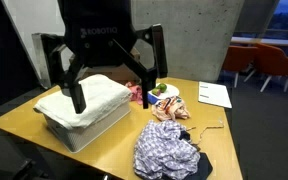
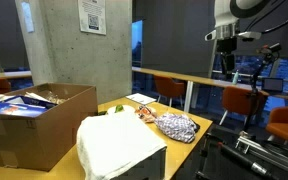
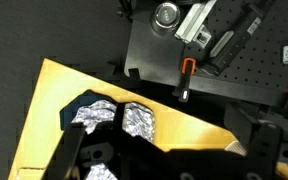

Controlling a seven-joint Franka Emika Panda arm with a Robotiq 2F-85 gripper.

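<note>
My gripper (image 1: 114, 93) hangs open high in the foreground of exterior view 1, with nothing between its fingers. In exterior view 2 it is at the upper right, above the floor side of the table. A crumpled checked cloth (image 1: 166, 150) lies on the wooden table, partly over a dark flat item (image 1: 202, 168). A white cloth (image 1: 89, 101) covers the top of a light grey bin (image 1: 82, 137). Behind the checked cloth lies a reddish patterned cloth (image 1: 172, 110). The wrist view shows the checked cloth (image 3: 139, 121) at lower left, partly hidden by the gripper.
An open cardboard box (image 2: 44, 125) with assorted contents stands beside the bin. Green items (image 1: 160, 88) and a white sheet (image 1: 214, 95) lie toward the table's back. Tools rest on the perforated metal base (image 3: 259, 55). Bare table (image 1: 219, 145) shows on the right.
</note>
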